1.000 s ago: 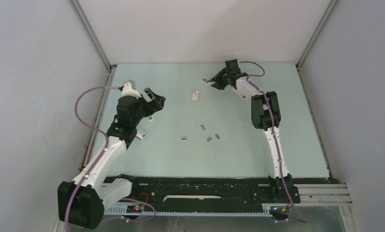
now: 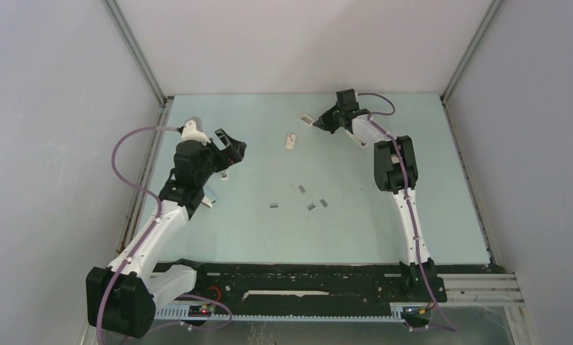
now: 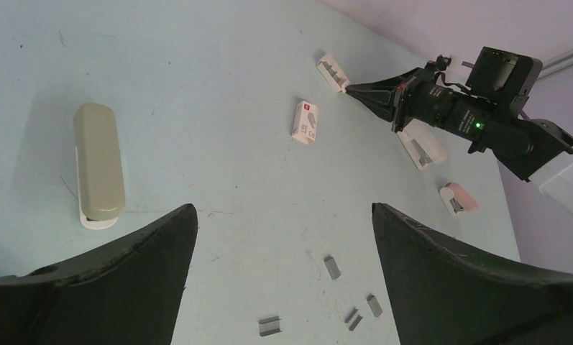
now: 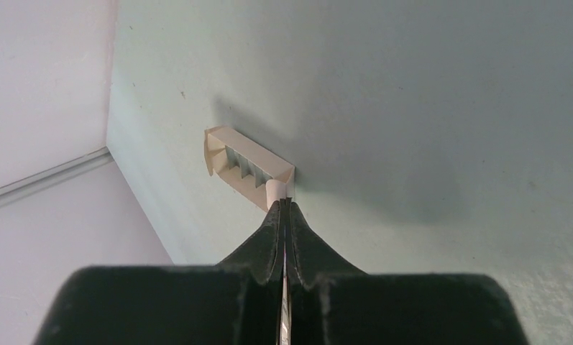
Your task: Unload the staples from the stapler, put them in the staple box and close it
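At the back of the table my right gripper (image 2: 316, 123) is shut, its tips at the end flap of a small open box (image 4: 249, 158) with grey staple strips inside. My left gripper (image 2: 231, 147) stands open, high over the left side, nothing between its fingers. Below it in the left wrist view is an olive stapler (image 3: 100, 162). A pale stapler (image 3: 420, 147) lies behind the right arm, and a small pink one (image 3: 461, 196) farther right. Loose staple strips (image 3: 331, 267) lie mid-table.
A closed white staple box (image 2: 290, 141) stands at the centre back. More small items lie under the left arm. The middle front of the table is largely clear apart from the strips.
My right gripper has shifted very slightly at the small box since a second ago. The left arm has stayed still.
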